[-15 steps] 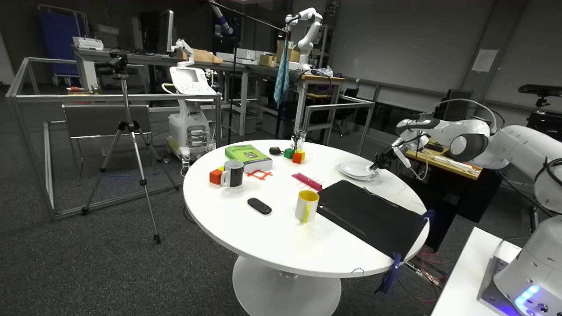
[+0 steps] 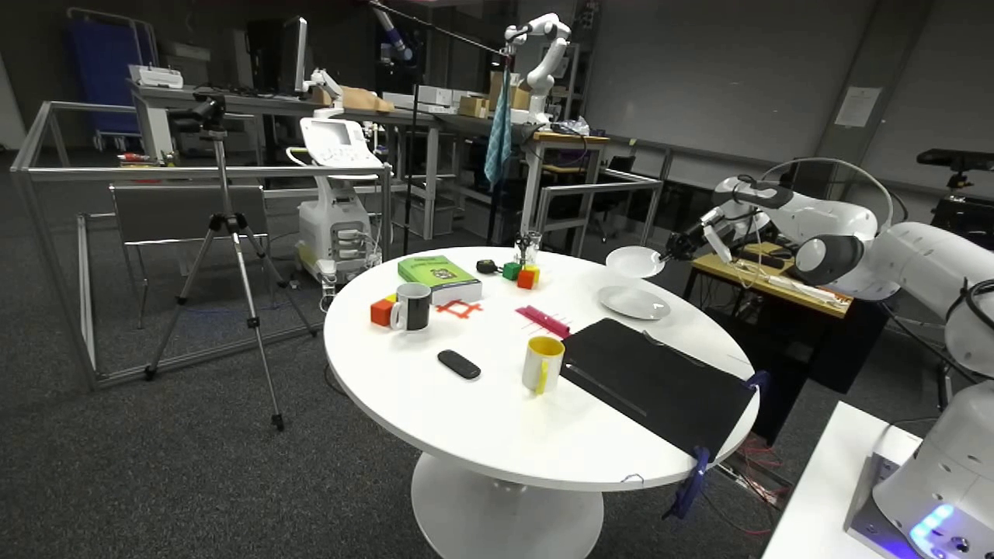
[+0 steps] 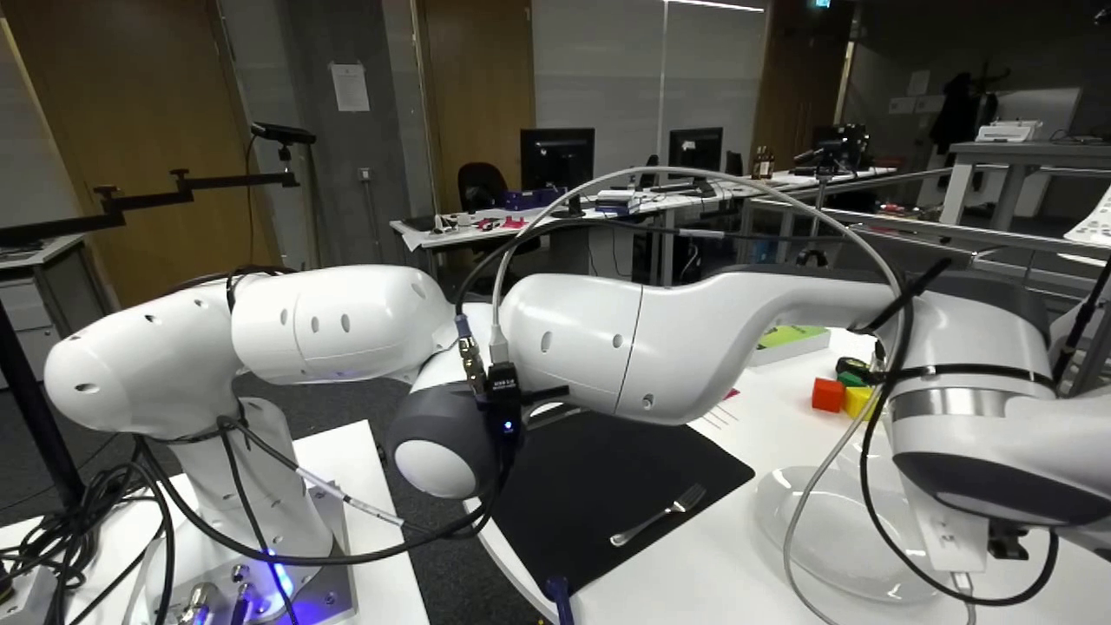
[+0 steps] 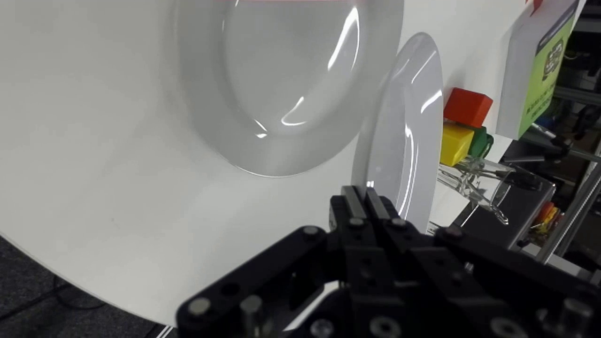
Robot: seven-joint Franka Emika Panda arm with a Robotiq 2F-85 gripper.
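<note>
Raised above the table, a white plate (image 2: 634, 262) is pinched at its rim by my gripper (image 2: 667, 258). In the wrist view this held plate (image 4: 410, 121) appears tilted, nearly edge-on, its rim between the shut fingertips of my gripper. A second white plate (image 4: 290, 62) lies flat on the table beneath, apart from the held one. Exterior view 1 shows that lower plate (image 2: 634, 303) behind the black mat (image 2: 657, 377). My wrist hides the held plate in exterior view 2, where the lower plate (image 3: 849, 533) rests near the mat.
A fork (image 3: 658, 516) lies on the mat. Red, yellow and green blocks (image 4: 467, 107) and a green-covered book (image 4: 538, 73) stand beyond the plates. Mugs, such as the yellow-and-white mug (image 2: 543, 364), occupy the table's other side. Bare tabletop surrounds the lower plate's near side.
One second ago both plates lay stacked on the table, with my gripper at their rim. The upper plate has risen with my gripper, leaving the lower one in place.
</note>
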